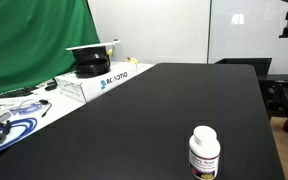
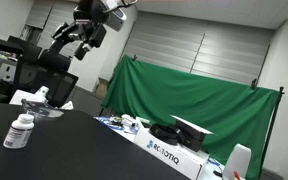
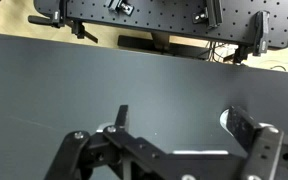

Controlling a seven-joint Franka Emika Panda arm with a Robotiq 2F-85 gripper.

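Note:
A white pill bottle (image 1: pixel 204 153) with a white cap and a printed label stands upright near the front of the dark table. The same bottle (image 2: pixel 19 131) appears at the lower left in one exterior view. High above the table, my gripper (image 2: pixel 69 46) hangs apart from it. From the wrist, the gripper is open, its two fingers wide apart with only bare tabletop between them. A white piece of the bottle (image 3: pixel 225 121) shows beside the right finger, which covers most of it.
The dark tabletop (image 1: pixel 134 115) is largely clear. At its far side stand a white Robotiq box (image 1: pixel 109 80) and blue cables (image 1: pixel 19 130). A perforated metal plate (image 3: pixel 174 18) with clamps lies beyond the table edge in the wrist view. A green curtain (image 2: pixel 184 100) hangs behind.

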